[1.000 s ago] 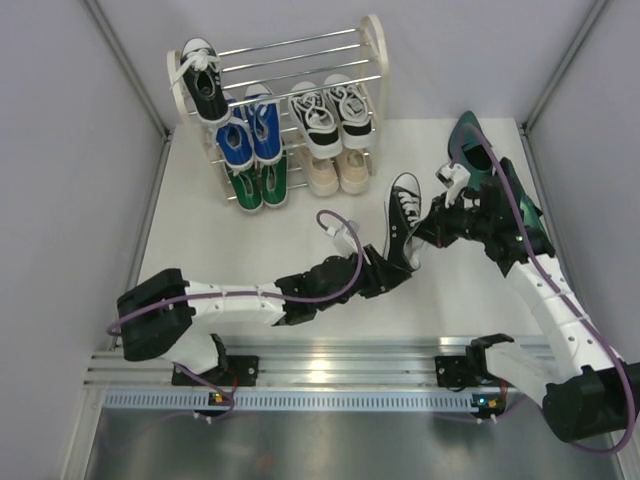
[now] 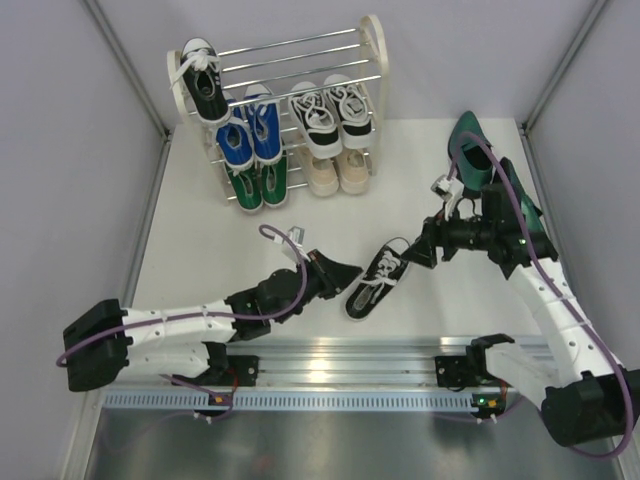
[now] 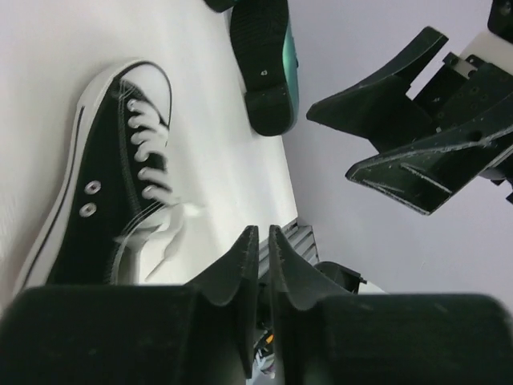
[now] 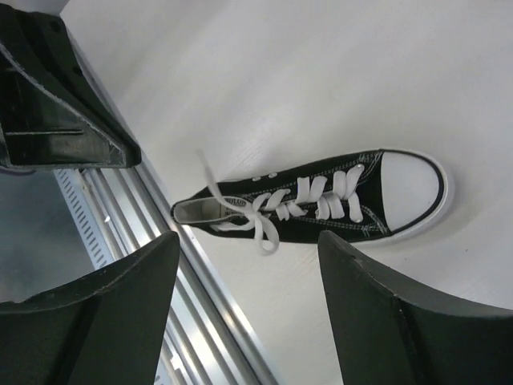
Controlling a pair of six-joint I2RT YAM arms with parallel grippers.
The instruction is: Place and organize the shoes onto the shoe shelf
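Observation:
A black sneaker with white laces (image 2: pixel 375 285) (image 3: pixel 88 200) (image 4: pixel 321 200) lies on the table between the grippers. My left gripper (image 2: pixel 340 270) is beside its left side; in the left wrist view its fingertips look close together, so its state is unclear. My right gripper (image 2: pixel 425 250) hovers at the shoe's upper end, fingers apart with nothing held. The shoe shelf (image 2: pixel 300 38) holds a black sneaker at upper left, blue shoes, black-and-white sneakers, and green and beige pairs below.
Teal and dark green shoes (image 2: pixel 470 150) (image 3: pixel 268 88) stand at the right edge of the table. The table's left part (image 2: pixel 180 240) is clear. A metal rail (image 2: pixel 330 355) runs along the front edge.
The sneaker has gone from being raised between the grippers to lying flat, lower in the top view. My left gripper has moved left; the right has shifted slightly and is off the shoe.

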